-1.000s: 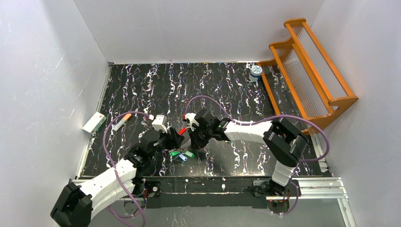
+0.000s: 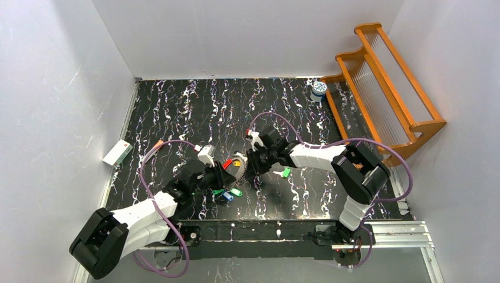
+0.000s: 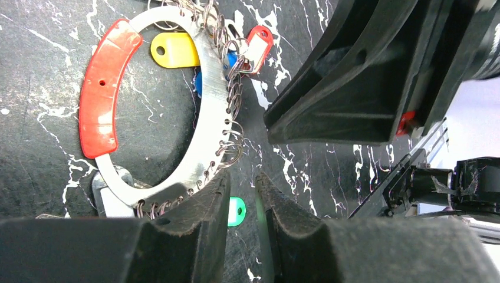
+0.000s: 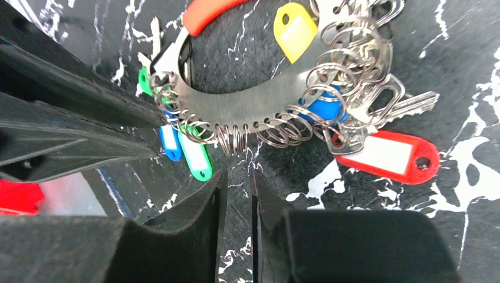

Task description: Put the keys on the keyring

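Observation:
The keyring is a wide metal loop (image 3: 203, 127) with a red grip (image 3: 100, 88), lying on the dark marbled table. Many small wire rings (image 4: 283, 131) are threaded along its band. Yellow (image 4: 295, 29), blue (image 4: 324, 107) and red (image 4: 389, 156) tags lie by the loop, with keys (image 4: 413, 106) bunched at one side. A green tag (image 4: 194, 154) and a blue tag (image 4: 171, 142) sit below the band. My left gripper hovers at the band's edge, slightly open, nothing seen gripped. My right gripper is also slightly open and empty, just outside the loop.
An orange marker (image 2: 154, 148) lies to the left, beside a white box (image 2: 118, 152) at the wall. A wooden rack (image 2: 383, 88) and a small white tub (image 2: 318, 91) stand at the right. Behind the arms, the table is clear.
The right gripper has moved right, away from the loop, baring more of it. Over the full second, the left gripper shifted slightly right.

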